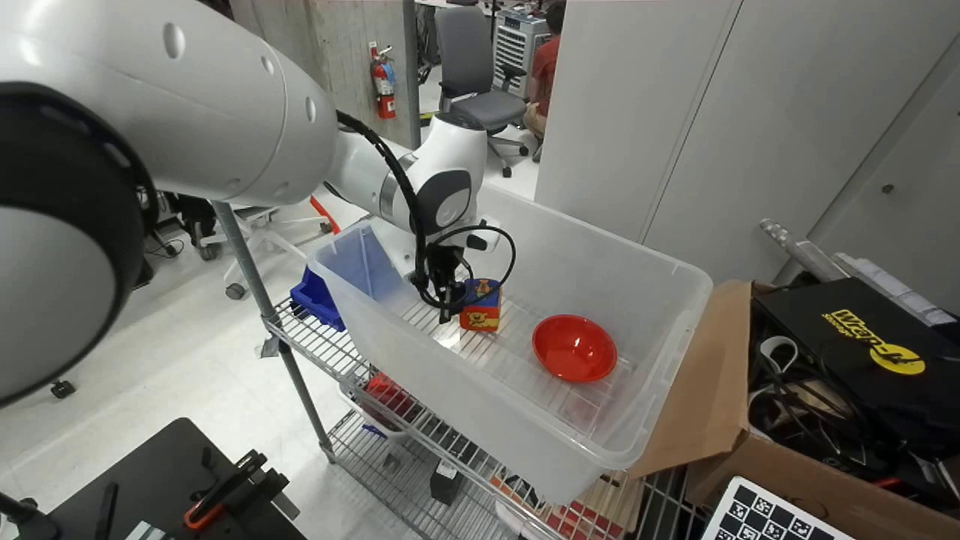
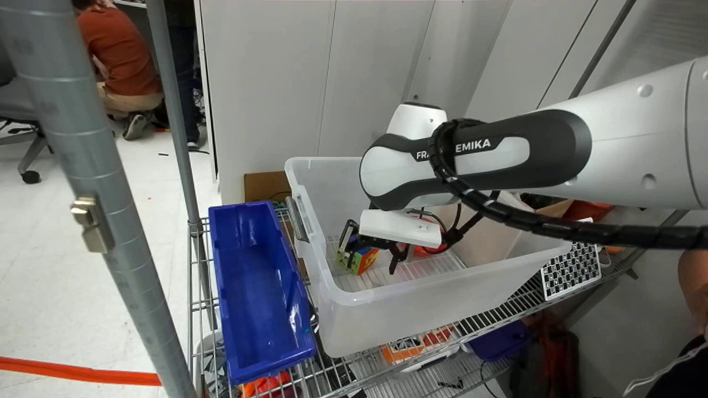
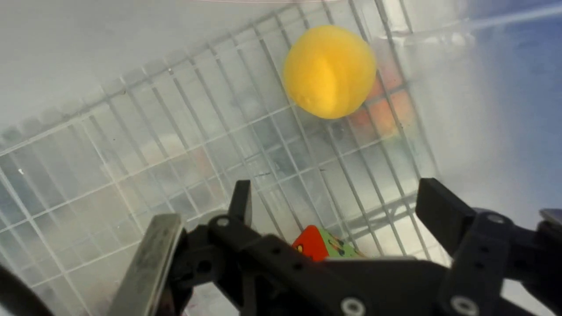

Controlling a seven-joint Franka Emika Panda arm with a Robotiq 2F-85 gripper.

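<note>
My gripper is open, its two black fingers far apart with nothing between them. It hangs down inside the clear plastic bin. A multicoloured picture cube sits on the bin floor, partly behind the gripper in the first exterior view. In the wrist view, the cube peeks out at the bottom, mostly covered by the gripper. A yellow ball-like object lies on the bin floor above the fingertips in that view; I cannot make it out in the exterior views. A red bowl rests apart from the cube.
The bin's high walls surround the gripper. A blue tray stands outside the bin on the wire shelf, and a cardboard box adjoins its other end. Bare floor shows between the cube and the bowl's near side.
</note>
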